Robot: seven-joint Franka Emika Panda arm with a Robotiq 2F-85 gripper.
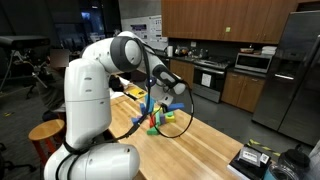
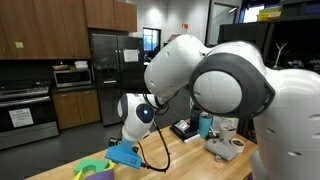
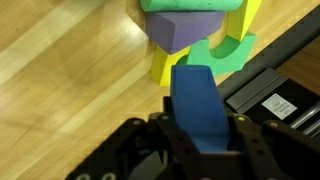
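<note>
A blue block (image 3: 198, 105) fills the middle of the wrist view, and my gripper is shut on it. In the first exterior view that blue block (image 1: 176, 106) sticks out beside my gripper, over the block pile. The second exterior view shows the blue block (image 2: 124, 156) held above the other blocks. Below it in the wrist view lie a purple block (image 3: 184, 30), a green arch (image 3: 222, 55), yellow blocks (image 3: 163, 66) and a green cylinder (image 3: 185, 4). Part of the pile is hidden behind the held block.
Bare wooden table (image 1: 195, 150) stretches out to the right of the pile in the first exterior view. A dark device (image 1: 250, 160) and a jar (image 1: 292, 162) stand at its near right. A red stool (image 1: 46, 130) is at the left.
</note>
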